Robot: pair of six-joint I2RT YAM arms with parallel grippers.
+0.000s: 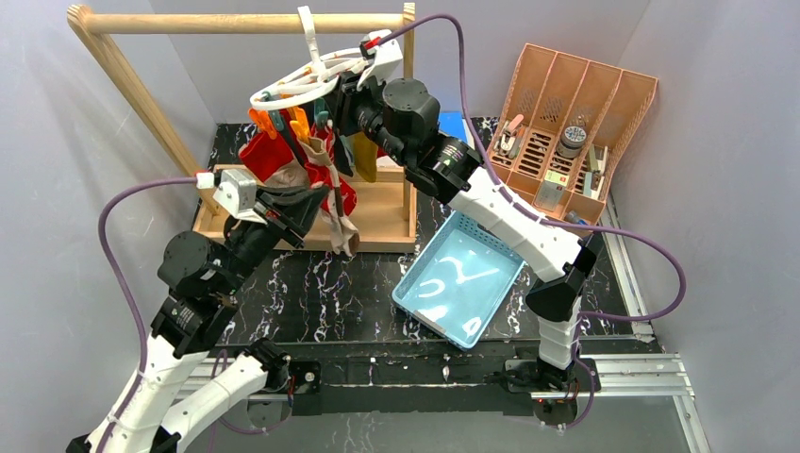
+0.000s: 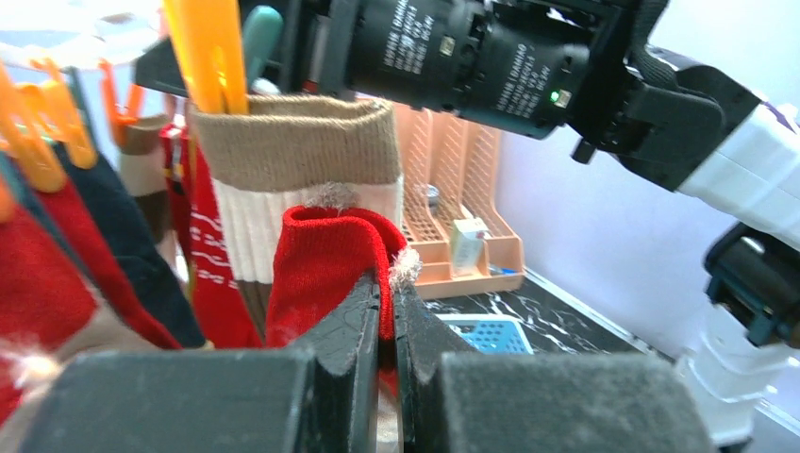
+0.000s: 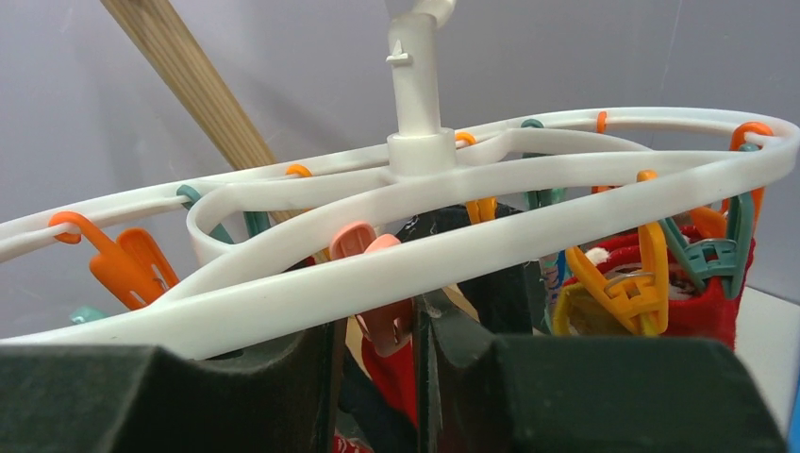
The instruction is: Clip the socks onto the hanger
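Observation:
The round white hanger point(image 3: 472, 222) hangs from the wooden rack, tilted, with socks on its clips. My right gripper is at its near rim, fingers closed on a pink clip point(image 3: 385, 326). Lower down, my left gripper pinches a fold of red sock cloth point(image 2: 316, 260). Just behind that fold is a brown-and-white sock cuff point(image 2: 302, 156), with a yellow clip point(image 2: 212, 61) at its top edge; how far the clip grips the cuff cannot be told. Other socks, such as a dark one point(image 2: 141, 250), hang to the left.
The wooden rack's base tray point(image 1: 382, 226) lies below the socks. A light blue basket point(image 1: 462, 278) stands empty in front. Towards the back right is an orange divided organizer point(image 1: 566, 123) with small items. Dark marble table between left arm and basket is clear.

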